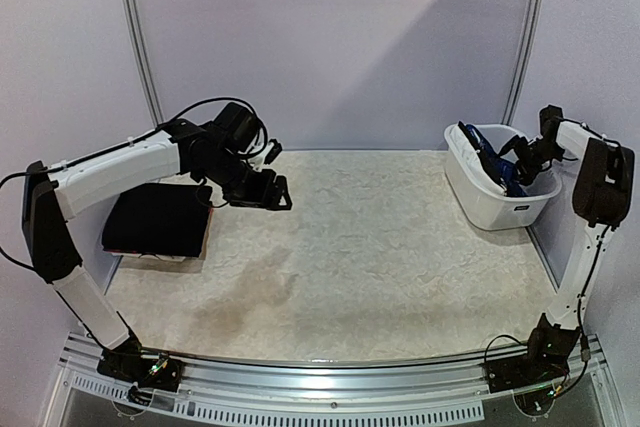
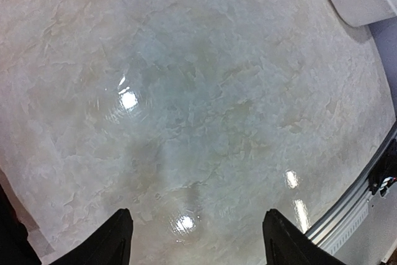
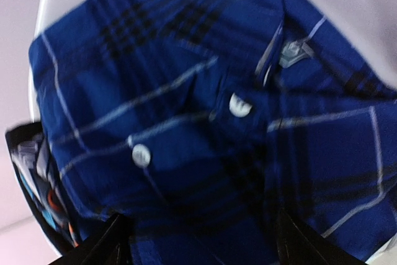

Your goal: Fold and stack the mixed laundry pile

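A white laundry basket (image 1: 490, 209) at the back right holds dark, white and blue cloth. Within it, my right gripper (image 1: 520, 162) reaches down toward a blue plaid garment (image 3: 186, 134) with white buttons, which fills most of the right wrist view. The right fingers (image 3: 105, 243) stand apart over the blue cloth; whether they touch it I cannot tell. On the left of the table lies a folded stack topped with black cloth (image 1: 155, 219). Above the table, right of that stack, hangs my left gripper, open with nothing between its fingers.
The middle of the table (image 1: 370, 257) is bare. A metal rail (image 1: 330, 382) runs along the front edge, and grey walls close in the back and sides. Dark printed cloth (image 3: 46, 184) sits beside the blue garment in the basket.
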